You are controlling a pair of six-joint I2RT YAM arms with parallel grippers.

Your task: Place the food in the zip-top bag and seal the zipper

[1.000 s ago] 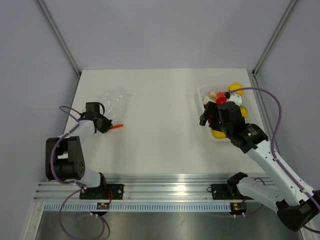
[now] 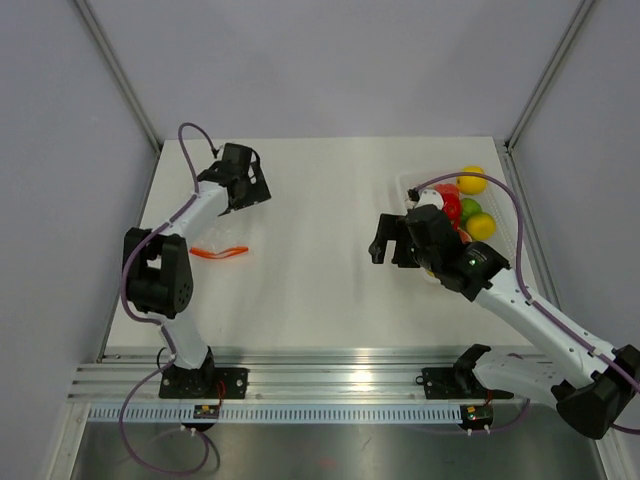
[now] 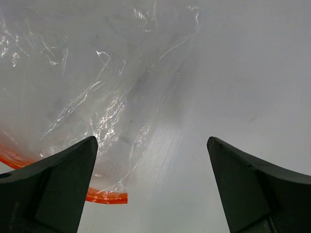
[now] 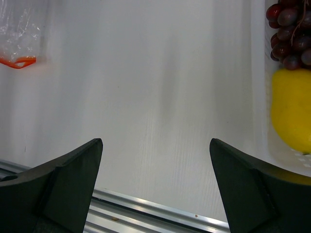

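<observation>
A clear plastic bag (image 3: 73, 82) with an orange zipper (image 2: 220, 252) lies flat on the left of the table. My left gripper (image 2: 250, 190) is raised over the bag's far part, open, with nothing between its fingers; the bag lies below it in the left wrist view. My right gripper (image 2: 395, 240) hangs at the left edge of the food container, open and empty. The food includes dark grapes (image 4: 291, 34), a yellow item (image 4: 291, 109), a lemon (image 2: 472, 181) and a green fruit (image 2: 470, 208), partly hidden by the right arm.
The white container (image 4: 258, 97) stands on the right of the table (image 2: 310, 270). The middle of the table is clear. A metal rail (image 2: 320, 360) runs along the front edge.
My left gripper has moved up and toward the back, away from the zipper. My right gripper has moved left from over the container to its edge.
</observation>
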